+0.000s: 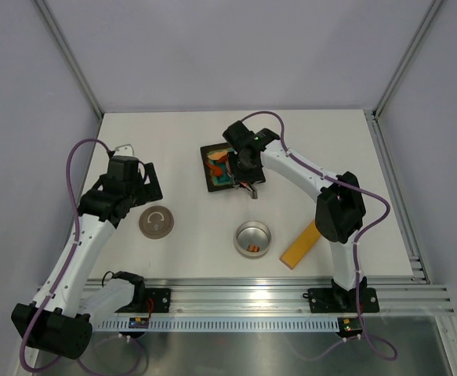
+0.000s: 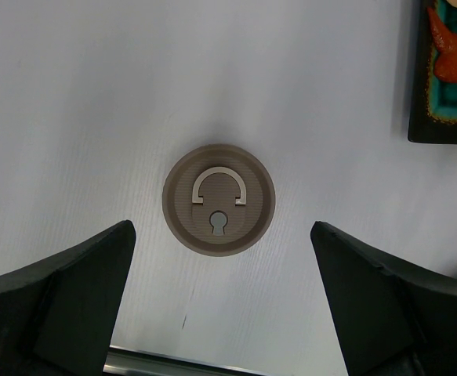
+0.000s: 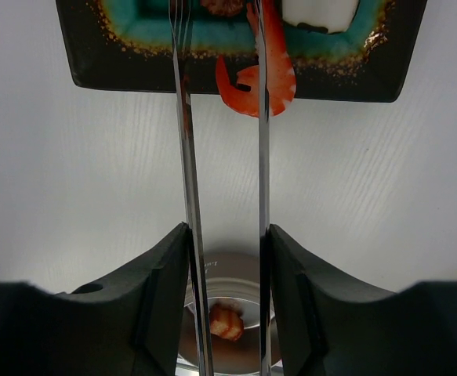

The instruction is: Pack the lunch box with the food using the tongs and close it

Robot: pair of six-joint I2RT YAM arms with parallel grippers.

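A dark tray (image 1: 204,171) with a teal inside holds orange and red food pieces at the back middle. My right gripper is over it, two long metal tong arms between its fingers, their tips over a red shrimp (image 3: 255,90). Below in the top view stands a steel container (image 1: 244,227) with small orange pieces inside. My left gripper is open above a round brown lid (image 2: 220,207) on the table, nothing between its fingers. Whether the right fingers press on the tongs is hard to tell.
A yellow oblong object (image 1: 297,251) lies at the front right, partly behind the right arm. The table's back right area is clear. Metal rails (image 1: 212,288) run along the front edge.
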